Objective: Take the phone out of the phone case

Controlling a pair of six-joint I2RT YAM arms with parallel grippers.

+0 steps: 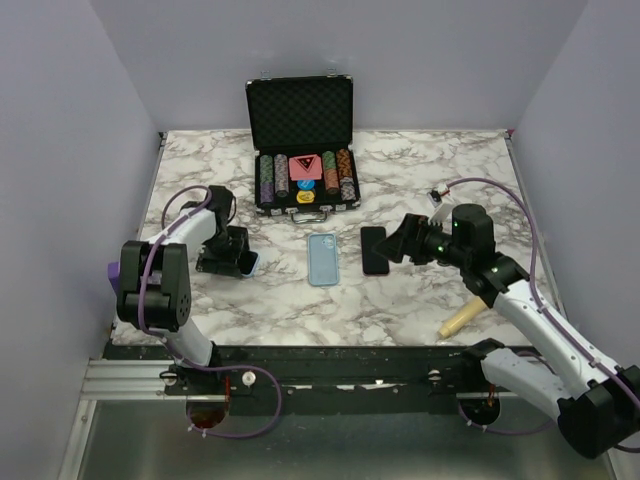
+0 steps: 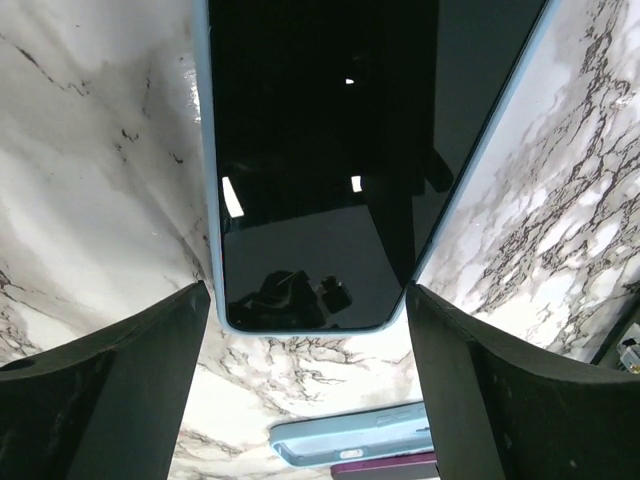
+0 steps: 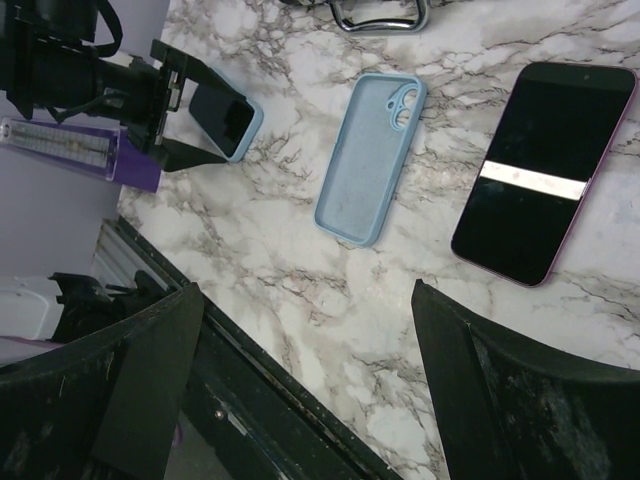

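In the left wrist view a black-screened phone (image 2: pixel 320 180) lies face up inside a light blue case (image 2: pixel 206 200), its rim showing all round the visible part. My left gripper is open, its fingers either side of the near end of the case, with the case still lying on the table. From above, that arm covers much of the cased phone (image 1: pixel 249 263). My right gripper hangs open over the table's right side, nothing between its fingers. An empty blue case (image 1: pixel 323 260) and a bare phone (image 1: pixel 375 251) lie mid-table.
An open case of poker chips (image 1: pixel 305 180) stands at the back. A tan cylinder (image 1: pixel 462 316) lies at the front right. The marble table is bare in front of the empty case.
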